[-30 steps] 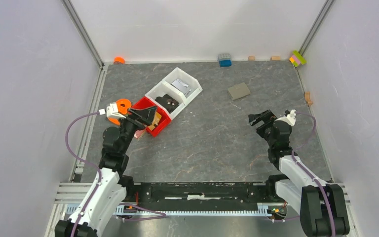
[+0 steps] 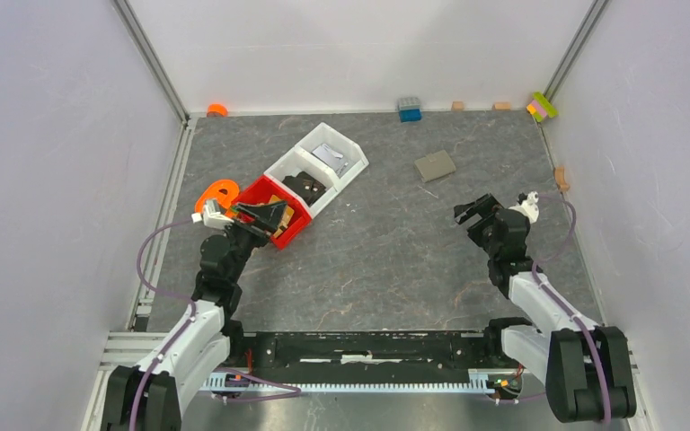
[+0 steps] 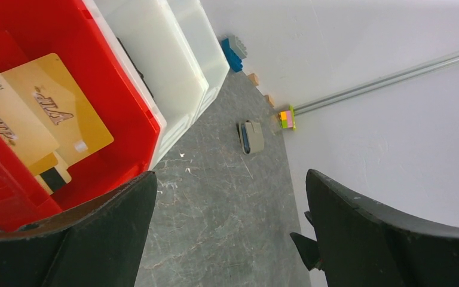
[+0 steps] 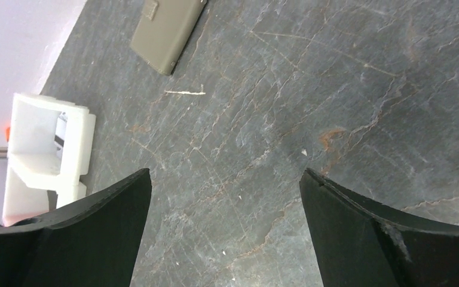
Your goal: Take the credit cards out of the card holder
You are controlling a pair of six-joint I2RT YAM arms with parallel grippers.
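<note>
A grey-brown card holder [image 2: 435, 165] lies flat at the back right of the table; the left wrist view shows the holder [image 3: 252, 137] small and far off. Its near corner shows at the top left of the right wrist view, as a taupe flat block [image 4: 166, 36]. Over the red bin at left, my left gripper [image 2: 274, 220] is open and empty. My right gripper [image 2: 464, 215] also stands open, in front of the holder and a little to its right, with bare table between its fingers. Yellow cards [image 3: 66, 113] lie in the red bin [image 3: 125, 101].
Two white bins [image 2: 349, 180] adjoin the red one, holding dark and light items. An orange ring-like object [image 2: 220, 190] is left of the bins. Blocks [image 2: 410, 109] stand along the back wall. The table's middle is clear.
My left gripper has shifted slightly forward and lower in the picture over the red bin, and its arm has swung a little right. The right arm has barely moved. The holder lies still.
</note>
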